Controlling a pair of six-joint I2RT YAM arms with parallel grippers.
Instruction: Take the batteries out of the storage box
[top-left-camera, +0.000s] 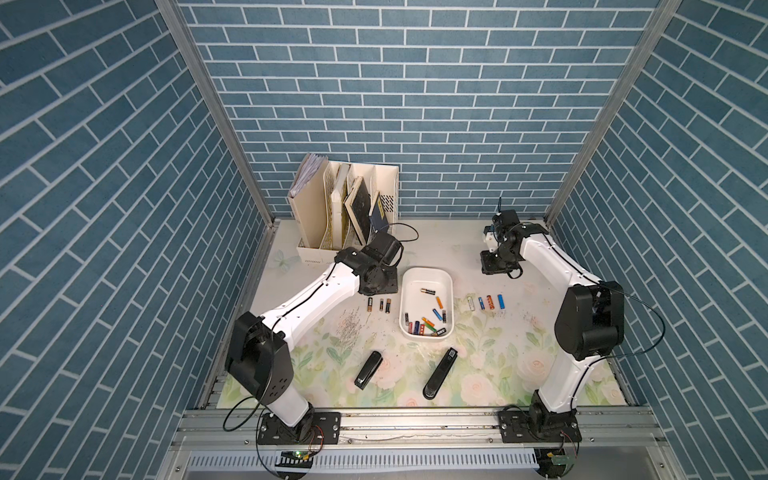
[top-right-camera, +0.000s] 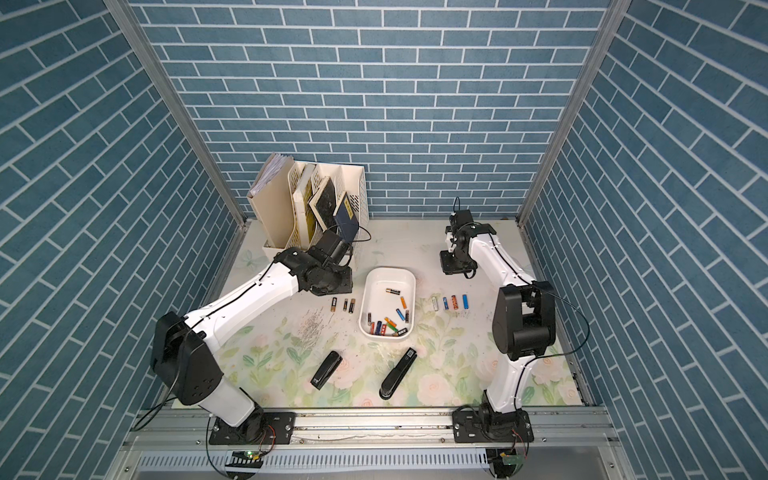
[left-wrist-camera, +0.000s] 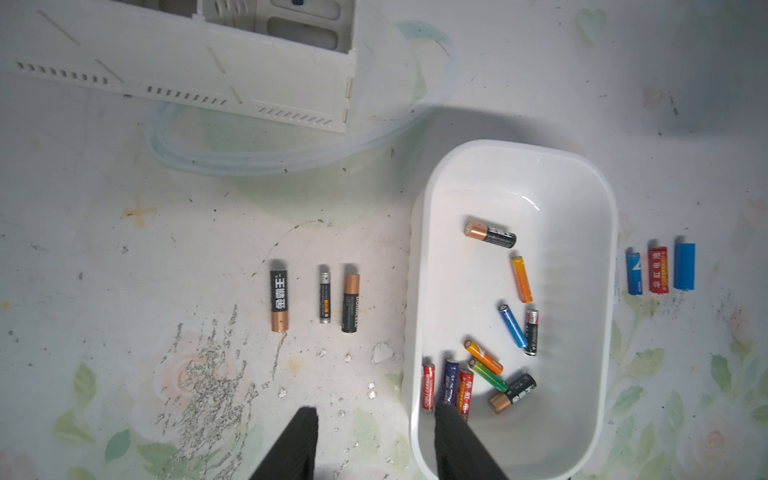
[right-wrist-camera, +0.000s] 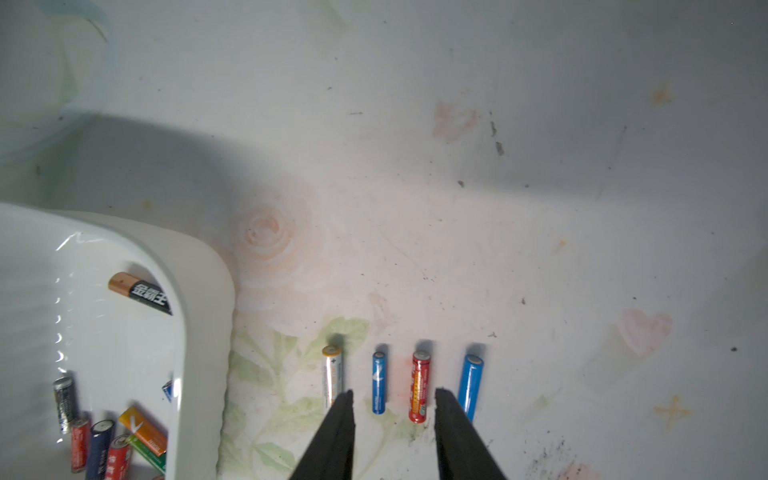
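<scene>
The white storage box (top-left-camera: 425, 276) holds several loose batteries, mostly toward its lower half, with a copper-black battery (left-wrist-camera: 489, 233) higher up. Left of it, three batteries (left-wrist-camera: 350, 302) lie in a row on the table; right of it, several batteries (right-wrist-camera: 419, 386) form another row. My left gripper hangs over the table beside the box's left side, open and empty. My right gripper is raised above the right-hand row, its fingers apart with nothing visible between them.
A white file organizer (top-left-camera: 316, 254) with folders stands at back left. Two black staplers (top-left-camera: 368, 369) (top-left-camera: 439, 373) lie in front of the box. The back right of the table is mostly clear.
</scene>
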